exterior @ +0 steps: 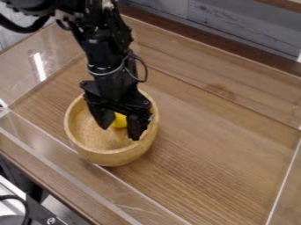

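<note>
A black robot arm hangs down into a round wooden bowl (109, 153) at the centre left of the view. Inside the bowl a small yellow object (119, 122) sits between the dark fingers of the gripper (119, 126), which reach down on either side of it. The fingers partly hide the object, and whether they touch it I cannot tell.
The wooden table (217, 149) is bare to the right and in front of the bowl. A pale strip runs along its left edge, with a dark cable at the lower left. A grey wall stands at the back right.
</note>
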